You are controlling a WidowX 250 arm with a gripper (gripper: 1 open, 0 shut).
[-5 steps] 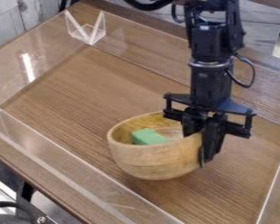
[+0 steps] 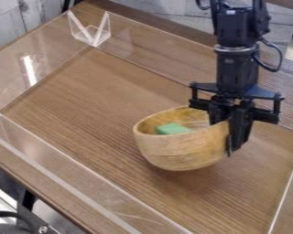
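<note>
A wooden bowl (image 2: pixel 174 151) with a green block (image 2: pixel 170 128) inside it is held at its right rim by my black gripper (image 2: pixel 225 137), which is shut on it at the right of the view. The bowl tilts over the wooden table. Whether it touches the table is not clear.
The wooden table (image 2: pixel 81 101) is largely clear to the left and behind the bowl. A clear plastic piece (image 2: pixel 91 27) stands at the back left. A raised edge runs along the left side, with dark cables below at the bottom left.
My gripper and the bowl have moved up in the view, toward the back of the table, and slightly to the right, with the green block still inside.
</note>
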